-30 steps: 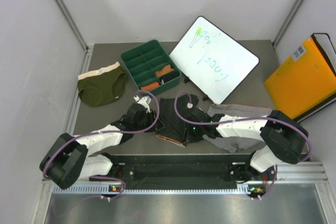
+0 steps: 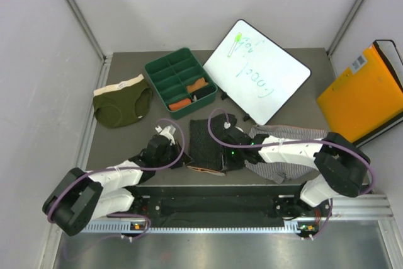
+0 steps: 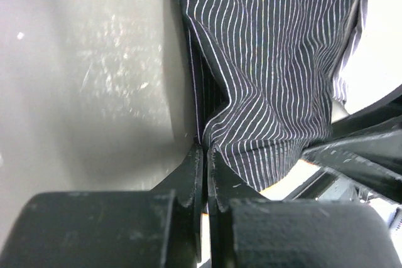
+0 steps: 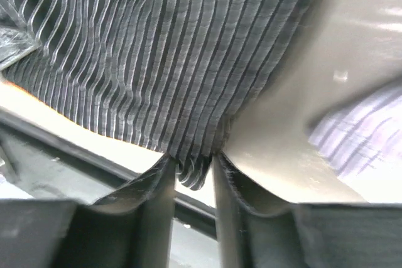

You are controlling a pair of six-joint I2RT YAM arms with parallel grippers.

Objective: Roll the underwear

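The dark pinstriped underwear (image 2: 204, 142) lies near the table's front edge, between my two grippers. My left gripper is shut at its left front corner, and folds of the striped cloth (image 3: 264, 86) run into the fingertips. At the right front corner, my right gripper stands slightly open, with a bunched end of the cloth (image 4: 188, 92) between its fingers. An orange-edged waistband (image 2: 206, 170) shows along the near side. In the top view the right gripper hides part of the underwear.
A green divided box (image 2: 165, 70) holding rolled pieces stands behind. Olive underwear (image 2: 123, 103) lies at the left, a striped cloth (image 2: 283, 171) at the right. A whiteboard (image 2: 264, 67) and orange binder (image 2: 362, 86) stand beyond.
My left gripper has moved toward the front edge, and the underwear's left front corner has shifted that way too, leaving the waistband edge straighter. The right arm has hardly moved.
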